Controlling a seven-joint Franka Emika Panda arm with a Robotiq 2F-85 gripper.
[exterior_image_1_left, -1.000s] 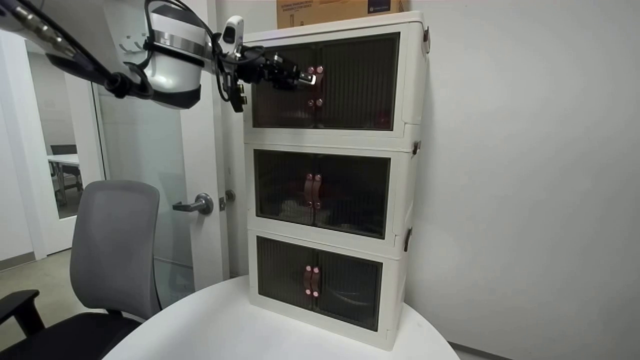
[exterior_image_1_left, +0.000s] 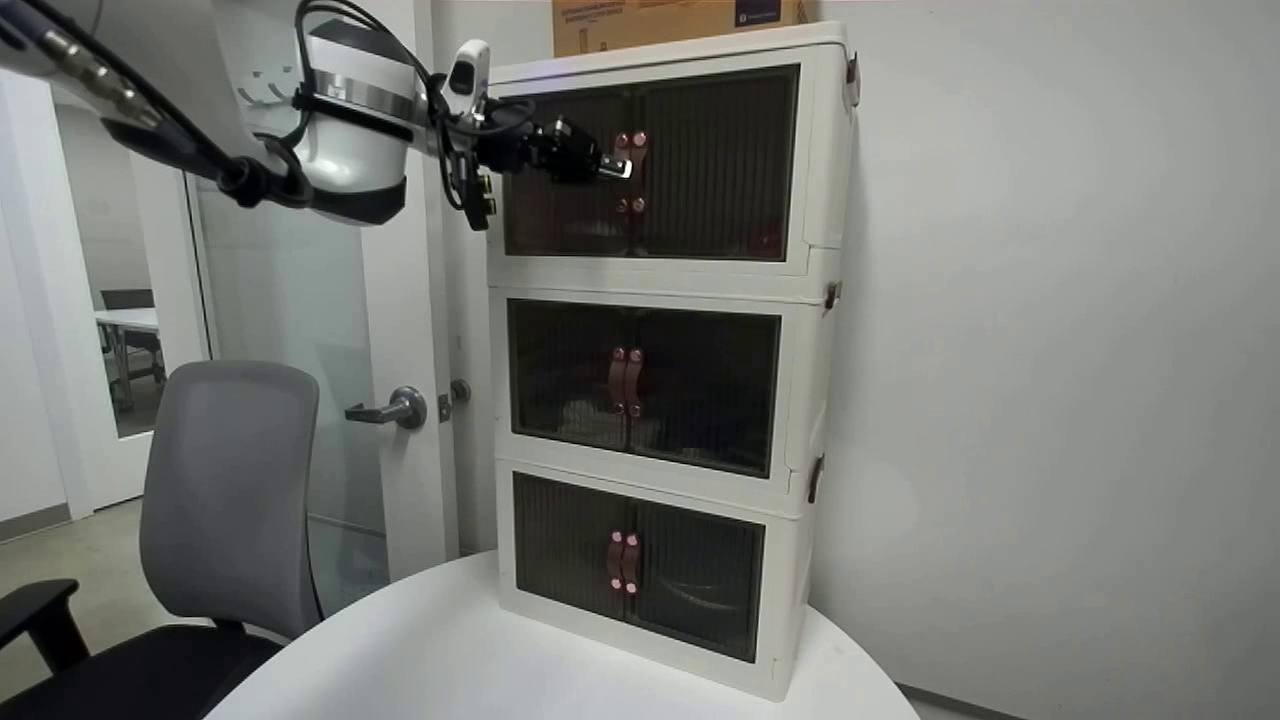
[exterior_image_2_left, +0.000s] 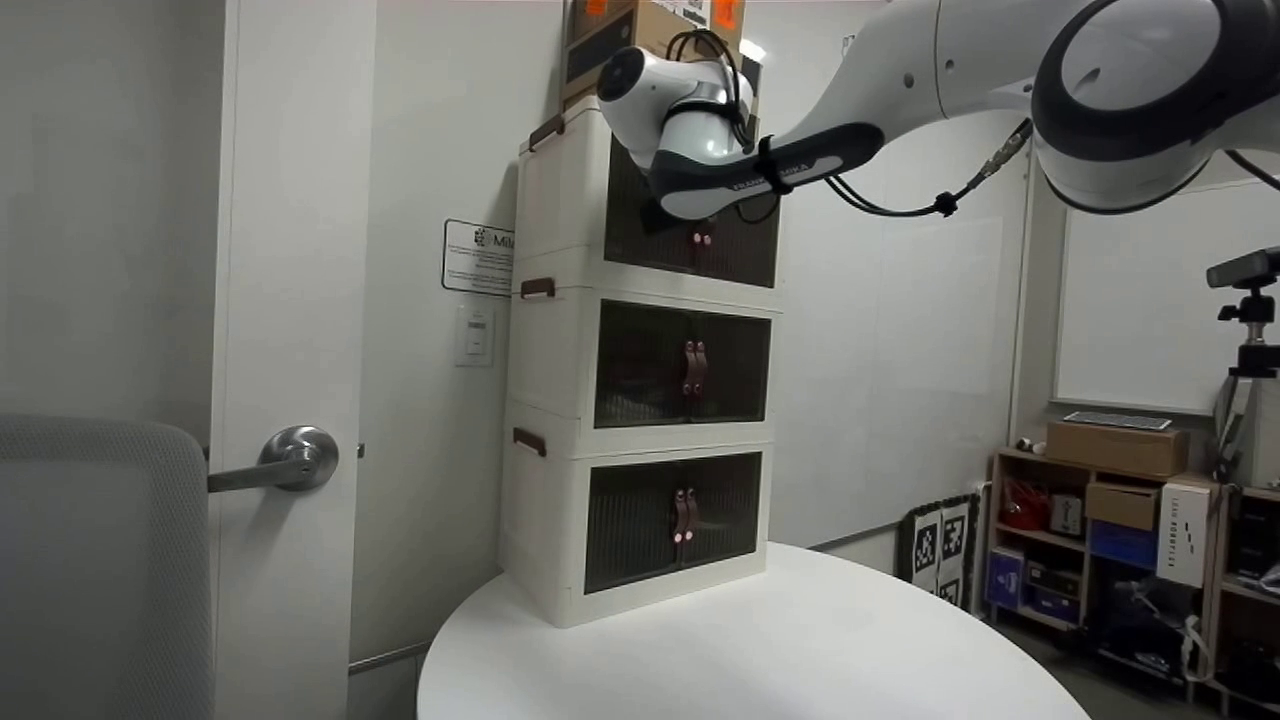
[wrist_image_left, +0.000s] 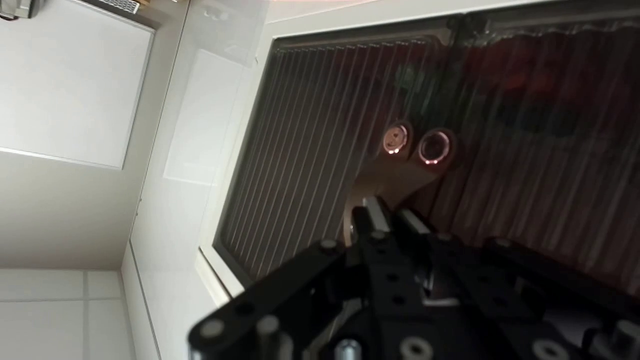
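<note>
A white cabinet (exterior_image_1_left: 828, 168) of three stacked units has dark ribbed double doors, each pair with brown strap handles. My gripper (exterior_image_1_left: 615, 168) is at the top unit's handles, its fingertips close in front of them. In the wrist view, two copper-coloured studs hold the ends of a left strap (wrist_image_left: 361, 183) and a right strap (wrist_image_left: 420, 171). The narrow fingers of the gripper are shut with the right strap running in between; its lower part is hidden behind the fingers. The top doors (exterior_image_1_left: 716, 162) look closed. In exterior view 2 the arm hides the gripper.
Cardboard boxes (exterior_image_1_left: 672, 24) sit on top of the cabinet. Beneath it, the round white table (exterior_image_1_left: 468, 660) is bare in front. A grey chair (exterior_image_1_left: 228, 492) and a door with a lever handle (exterior_image_1_left: 390, 410) stand to the left; a wall lies to the right.
My gripper has shifted slightly down and a little to the right in exterior view 1. No change shows in the cabinet doors.
</note>
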